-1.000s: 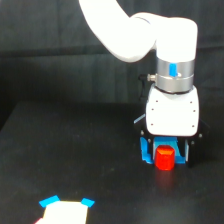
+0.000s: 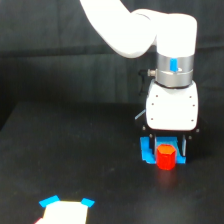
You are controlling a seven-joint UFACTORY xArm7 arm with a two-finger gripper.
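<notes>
A small red object (image 2: 166,157) sits at the right side of the dark table, in front of a patch of blue tape (image 2: 146,151). The white arm comes down from the top, and its gripper (image 2: 166,141) is directly over or just behind the red object. The fingers are hard to make out against the dark background. Whether they touch or grip the red object cannot be seen.
At the lower left edge lies a pale, flat item (image 2: 64,212) with blue tape at its corners and a bit of red beside it, partly cut off by the frame. The dark table between it and the arm is clear.
The hand appears to stand very slightly higher than before. The red object is in nearly the same place, and the item at the lower left has not moved.
</notes>
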